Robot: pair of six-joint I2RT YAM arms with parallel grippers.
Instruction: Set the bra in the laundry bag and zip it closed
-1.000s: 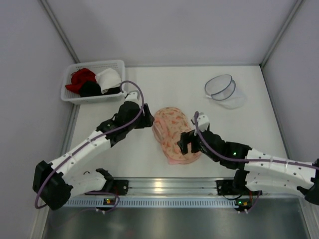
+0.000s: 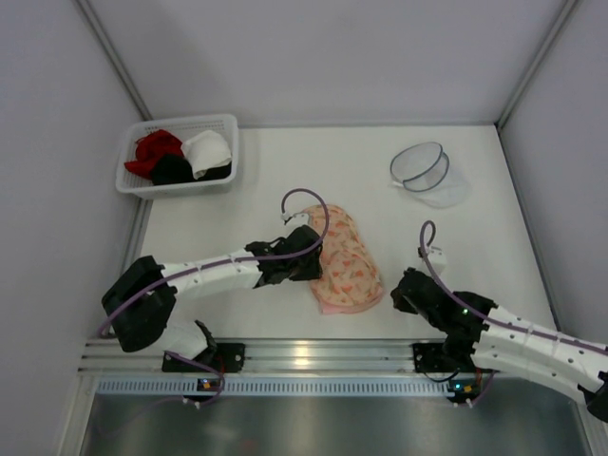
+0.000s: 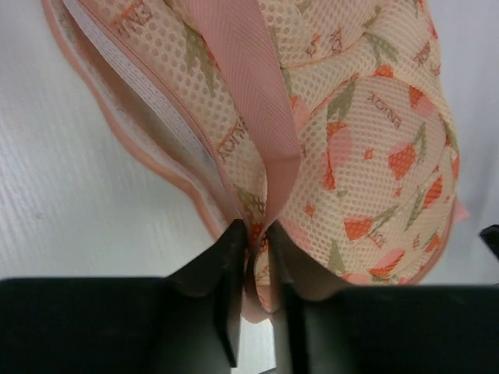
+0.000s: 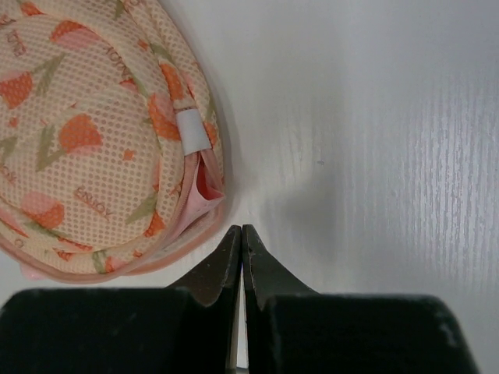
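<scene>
A peach bra with a tulip print [image 2: 347,266] lies folded on the table, pink band and straps showing. My left gripper is down at its left side, fingers partly apart around the pink strap [image 3: 238,93]; whether they grip it is unclear. My right gripper is shut with nothing visible between its tips, just right of the bra over bare table. A mesh laundry bag [image 2: 427,190] with a grey rim lies at the back right.
A white basket [image 2: 228,126] holding red, black and white cloths sits at the back left. The table's centre back and right side are otherwise clear.
The left gripper has come forward and right from behind the bra's left onto it. The right gripper has moved right, off the bra.
</scene>
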